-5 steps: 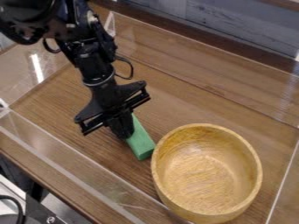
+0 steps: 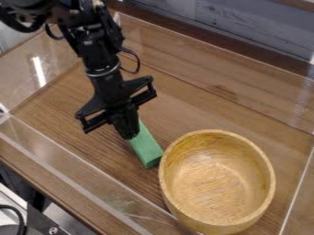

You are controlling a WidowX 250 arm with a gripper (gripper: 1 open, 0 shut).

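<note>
A black robot gripper (image 2: 125,125) reaches down from the upper left to a green rectangular block (image 2: 145,149) on the wooden table. Its fingertips are at the block's upper end, which they partly hide; whether they are shut on it cannot be told. A large pale yellow bowl (image 2: 216,180) stands just right of the block.
The wooden table (image 2: 227,78) is clear behind the bowl and to the left of the gripper. A grey wall (image 2: 245,27) runs along the back. A dark cable lies at the lower left corner.
The arm has shifted very slightly to the left and up. The green block and the bowl look nearly unmoved.
</note>
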